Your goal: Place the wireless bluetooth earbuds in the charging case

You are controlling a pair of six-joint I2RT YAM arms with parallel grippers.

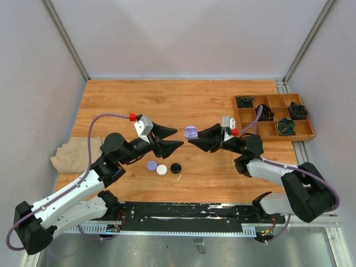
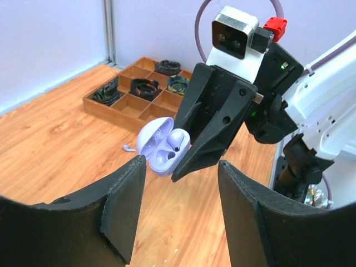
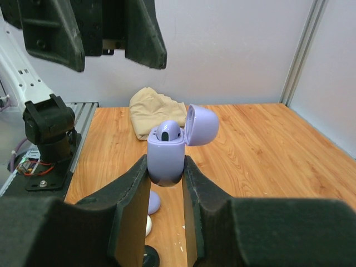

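My right gripper is shut on the lilac charging case, held upright above the table with its lid open; in the left wrist view an earbud shows seated in one well, while the other well looks empty. My left gripper stands open to the left of the case, apart from it, with nothing between its fingers. A small lilac piece, possibly an earbud, shows beyond the case on the table in the left wrist view.
A wooden compartment tray with coiled items stands at the back right. Lilac, white and black discs lie below the grippers, beside a small white piece. A beige cloth lies at the left. The back middle of the table is clear.
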